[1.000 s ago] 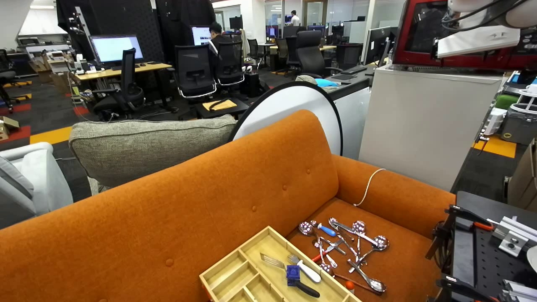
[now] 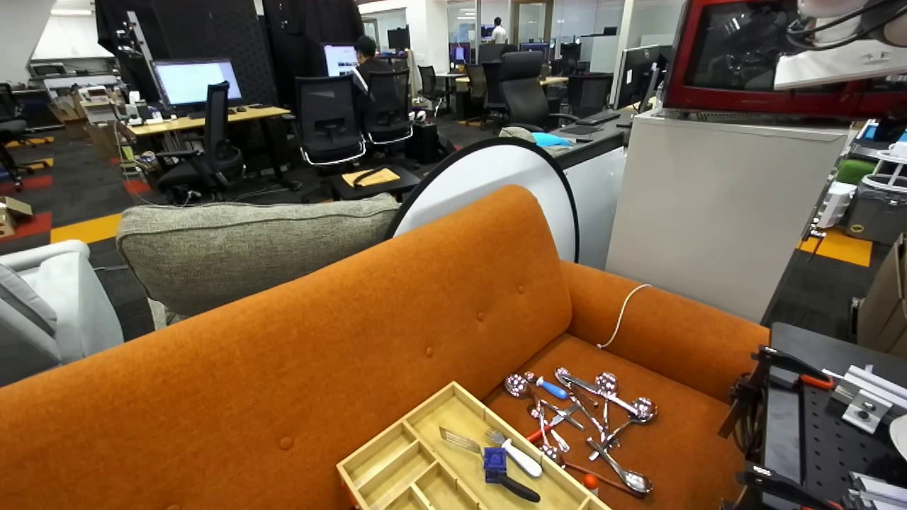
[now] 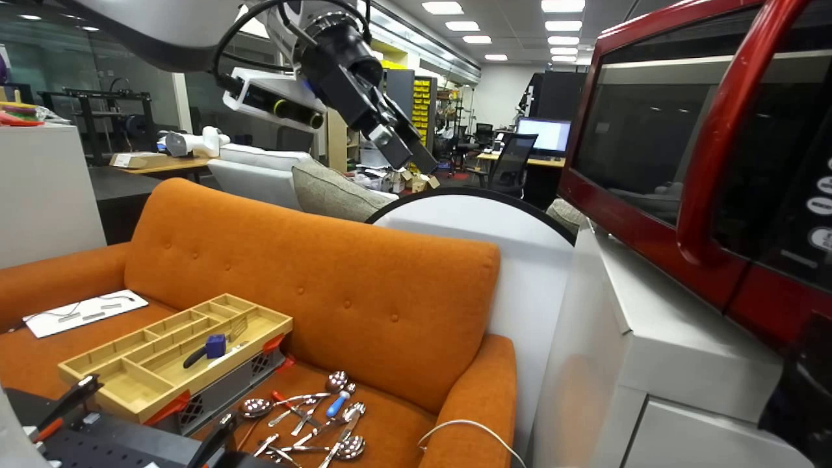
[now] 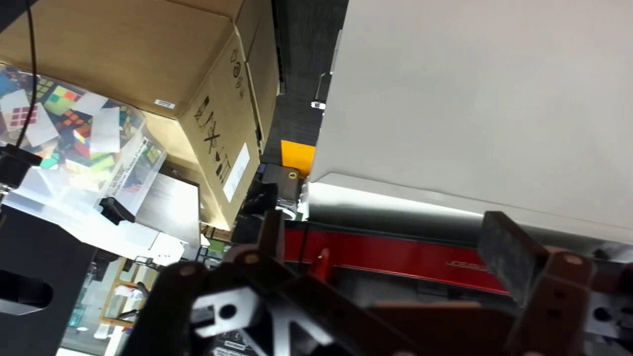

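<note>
High above the sofa, in exterior view 2, hangs my gripper (image 3: 409,159), well clear of everything on the seat. The wrist view shows its two fingers (image 4: 501,255) spread wide with nothing between them, so it is open. Beyond them are the red microwave (image 4: 380,258) and the pale cabinet (image 4: 463,107) beneath it. A wooden divided tray (image 3: 160,398) sits on the sofa, holding a dark-handled utensil with a blue block (image 3: 216,346) and a white-handled fork (image 2: 520,457). Beside the tray lies a pile of metal utensils (image 2: 609,384). In exterior view 1 the fingers are out of sight.
An orange sofa (image 2: 289,340) fills the middle. The microwave (image 3: 663,117) and cabinet (image 3: 694,359) stand to the right in exterior view 2. A black perforated board with clamps (image 2: 833,416) borders the seat. Cardboard boxes (image 4: 118,47) show in the wrist view.
In exterior view 1 the arm's white part has shifted right and slightly up, across the microwave's front. The tray and utensils have stayed put.
</note>
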